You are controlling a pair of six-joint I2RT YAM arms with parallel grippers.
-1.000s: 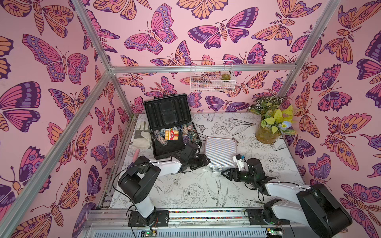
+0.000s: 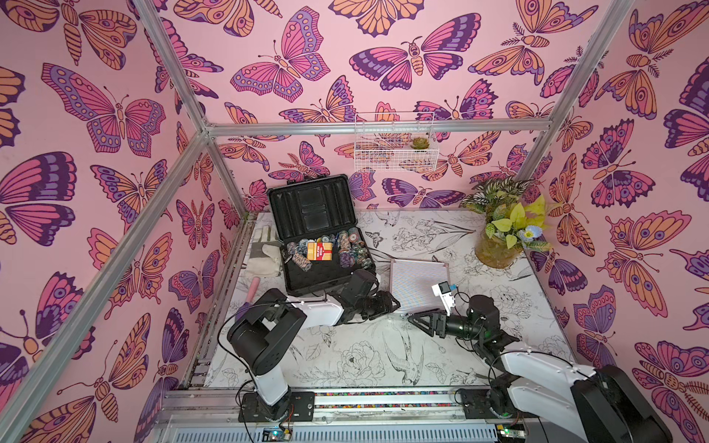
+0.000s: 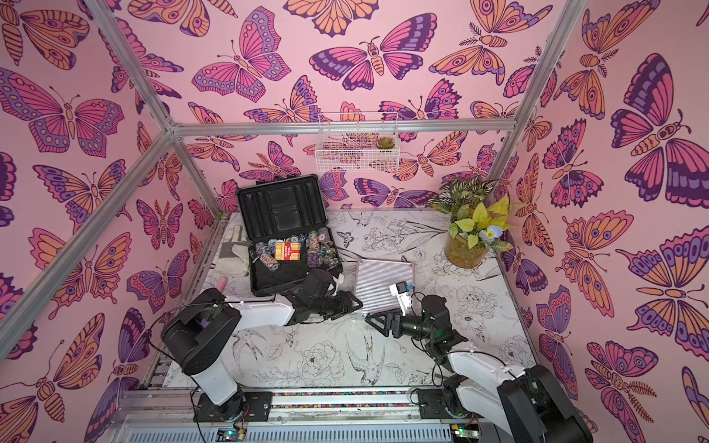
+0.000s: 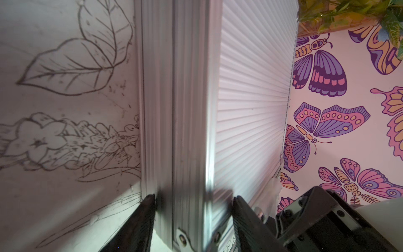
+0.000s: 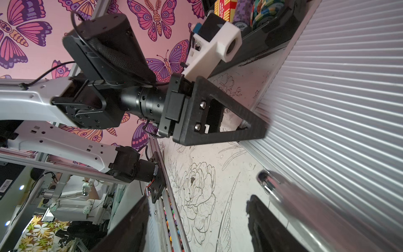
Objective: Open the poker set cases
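Observation:
The silver ridged case point(image 2: 419, 282) lies closed on the table between my arms. Beside it on the left stands the black case point(image 2: 316, 210) with its lid up, chips and a card box point(image 2: 319, 251) inside. My left gripper point(image 2: 396, 302) is at the silver case's near left corner; in the left wrist view its parted fingers point(image 4: 144, 222) straddle the case's edge. Close to the near side is my right gripper, its fingers apart and only table visible between them. The case's metal handle point(image 5: 308, 210) passes just right of those fingers. The latches are hard to make out.
A potted plant point(image 2: 500, 247) occupies the back right of the table. Grey cloth point(image 2: 263, 254) lies at the left edge, near a pink-handled object point(image 2: 252, 288). The table's front middle is bare.
The silver case now sits a little farther right. My left gripper moved right onto its corner. The right gripper shifted slightly left and away from the front edge.

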